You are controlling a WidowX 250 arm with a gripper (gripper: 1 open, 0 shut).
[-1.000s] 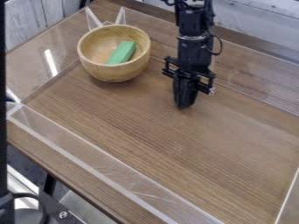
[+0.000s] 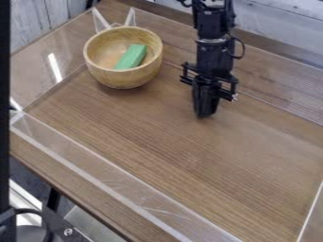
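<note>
My black gripper (image 2: 205,102) reaches down from the top centre of the camera view to the wooden table, its fingertips low near the table's middle. It looks shut, with nothing visible between its fingers, though the dark parts blend together. Left of it stands a wooden bowl (image 2: 98,73) holding a green block (image 2: 131,55).
The wooden table (image 2: 177,175) is clear across its front and right. Pale edge strips run along its lower left and right. A small white pronged object (image 2: 113,21) stands behind the bowl. Black cables or parts (image 2: 32,227) lie beyond the lower-left edge.
</note>
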